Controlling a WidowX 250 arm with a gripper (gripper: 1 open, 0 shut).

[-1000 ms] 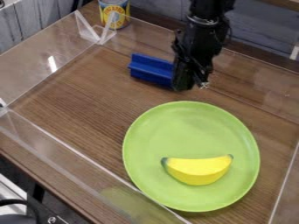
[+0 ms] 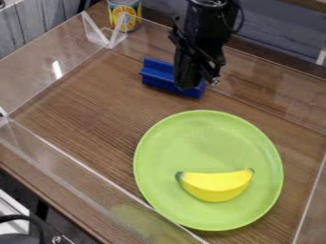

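My black gripper (image 2: 193, 72) is at the upper middle, over a blue block (image 2: 166, 78) that lies on the wooden table and is partly hidden behind it. The fingertips are dark, and whether anything is between them is hard to see. A green plate (image 2: 166, 162) fills the lower middle, with a yellow banana (image 2: 216, 187) on it.
A can (image 2: 124, 14) with a yellow and blue label stands at the back left. A clear plastic edge runs along the left. The table left of the plate and to the right of the gripper is bare.
My gripper has moved slightly left, over the blue block. The plate, banana and can are unchanged.
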